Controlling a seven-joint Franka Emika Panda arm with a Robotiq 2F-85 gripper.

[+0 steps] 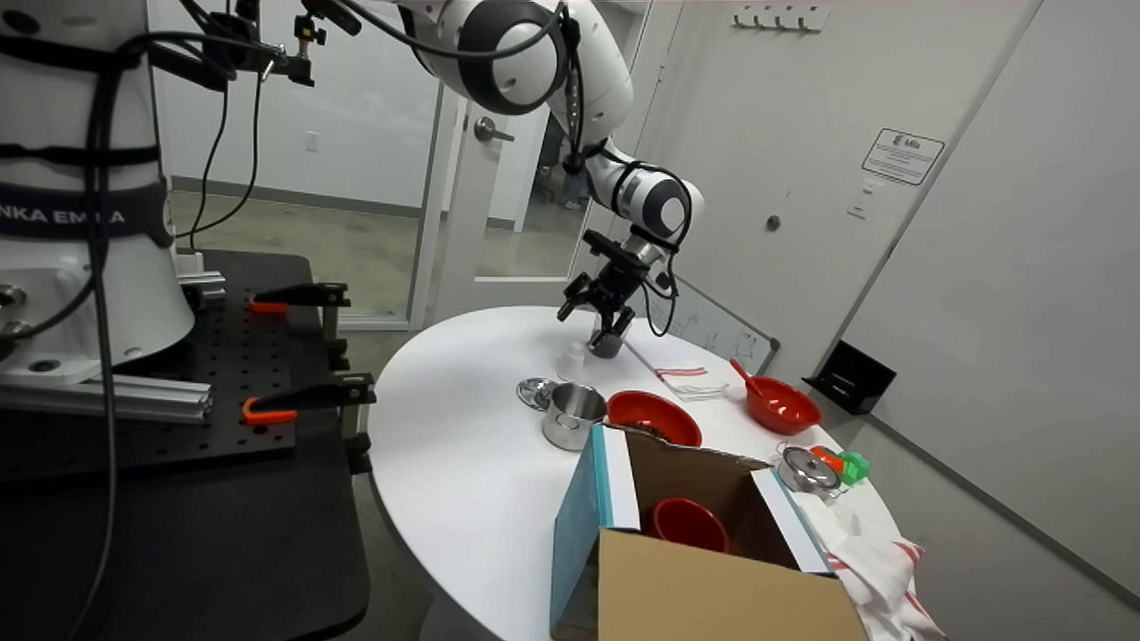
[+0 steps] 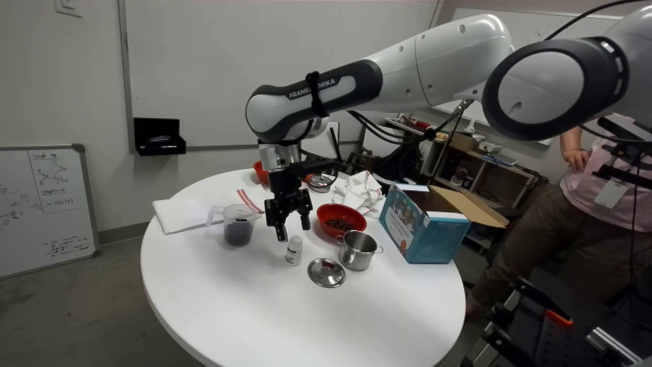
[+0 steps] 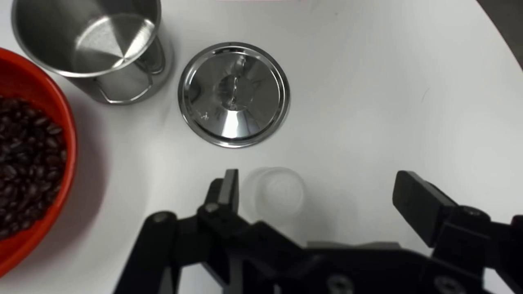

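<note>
My gripper is open above the table, nothing held between its fingers. Below it in the wrist view stands a small white bottle, seen from above, closer to the left finger than the right. In exterior view 2 the bottle is upright on the table, just under and in front of the gripper. A clear measuring cup with dark contents stands to the left there. The round metal lid lies flat, and the steel pot stands beside it.
The red bowl of dark beans stands right of the gripper in exterior view 2. A blue cardboard box is farther right. Behind are a white cloth and another lidded pot. The near table is clear.
</note>
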